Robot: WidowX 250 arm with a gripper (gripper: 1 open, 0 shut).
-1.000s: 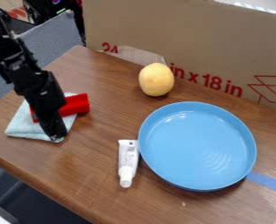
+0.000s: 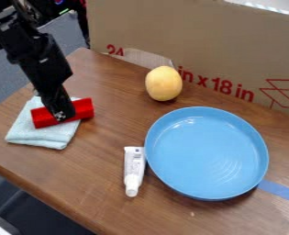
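Note:
My black gripper (image 2: 57, 109) reaches down from the upper left to a red cylindrical object (image 2: 79, 109), its tip over the object's middle. Whether anything sits between the fingers is unclear. The red object lies on a folded pale-blue cloth (image 2: 37, 134) on the wooden table's left side. A white tube (image 2: 133, 170) lies to the right of these, beside a blue plate (image 2: 208, 153). Behind them sits a yellow, rounded object (image 2: 164, 83).
A large cardboard box (image 2: 202, 46) stands along the back of the wooden table (image 2: 110, 197). The table's left edge drops off near the cloth. Bare wood lies between the cloth and the tube.
My gripper has moved up and back from the front part of the cloth to over the red object. The other objects look unmoved.

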